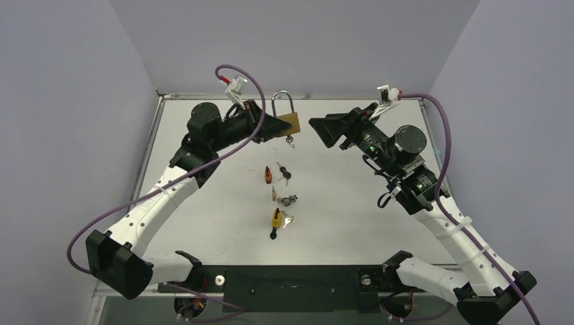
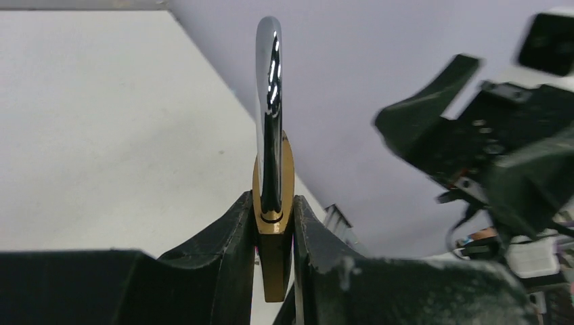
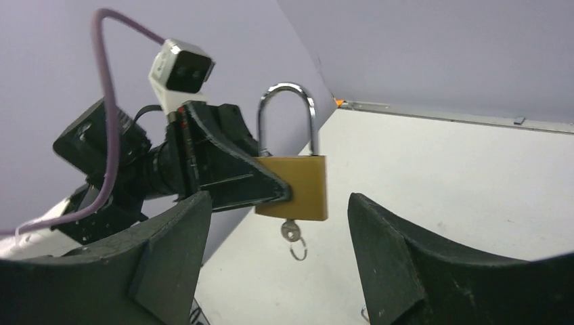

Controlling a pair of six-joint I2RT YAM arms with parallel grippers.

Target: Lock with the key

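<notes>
A brass padlock (image 3: 306, 187) with a tall silver shackle (image 3: 288, 88) hangs upright above the table, and my left gripper is shut on its body. In the right wrist view, both shackle legs reach the body's top edge; whether it is latched cannot be told. Out of the padlock's underside sticks a small key (image 3: 291, 231), a ring (image 3: 298, 251) dangling from it. My right gripper (image 1: 321, 133) stands open to the right of the padlock, apart from it, with nothing between its fingers.
Several small items lie in the middle of the table (image 1: 365, 233) below: an orange piece (image 1: 268, 175), black-headed keys (image 1: 283, 170), a metal part (image 1: 288, 200), and a yellow-and-black item (image 1: 276, 220) beside loose keys (image 1: 288, 220). Bare white surface spreads to either side.
</notes>
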